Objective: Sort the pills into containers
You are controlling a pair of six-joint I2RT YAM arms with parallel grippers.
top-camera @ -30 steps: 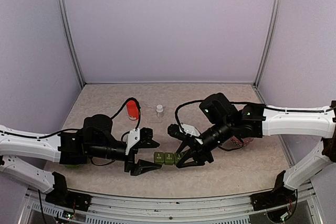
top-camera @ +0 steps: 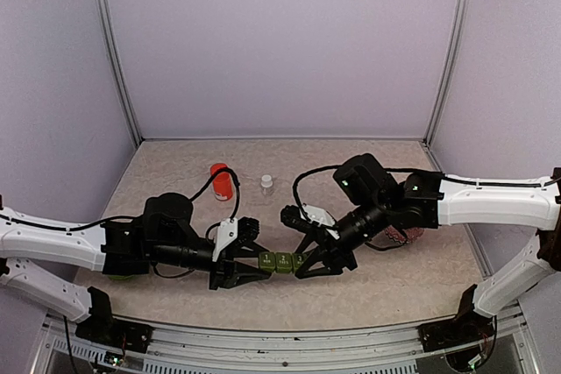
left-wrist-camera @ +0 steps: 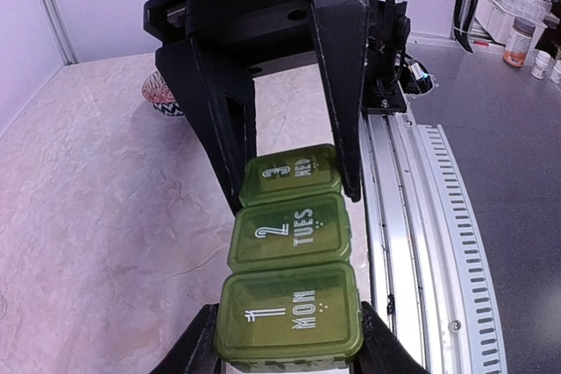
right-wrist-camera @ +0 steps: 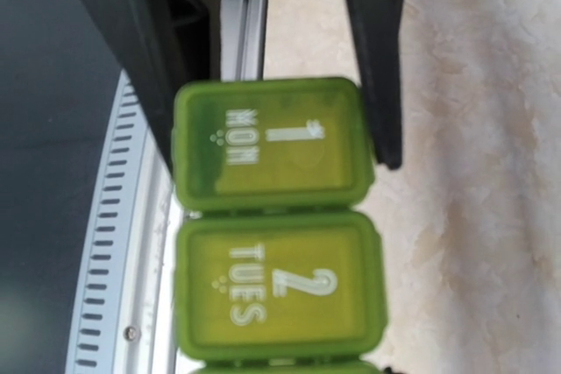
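A green three-compartment pill box [top-camera: 283,262], its lids closed and marked 1 MON, 2 TUES and 3 WED, is held between both arms over the front of the table. My left gripper [top-camera: 261,265] is shut on the MON end; in the left wrist view its fingers grip that compartment [left-wrist-camera: 289,314] from both sides. At the opposite end my right gripper [top-camera: 305,264] is shut on the WED compartment [left-wrist-camera: 291,172]. The right wrist view shows the lids of MON [right-wrist-camera: 273,146] and TUES [right-wrist-camera: 280,286] close up, while the WED end is mostly cut off below.
Behind the arms stand a red-orange bottle [top-camera: 222,183] and a small white-capped bottle [top-camera: 266,184]. A patterned bowl sits at the right, partly covered by the right arm in the top view.
The left gripper's fingers were apart around the MON end and have shut on it. The right arm has hardly moved.
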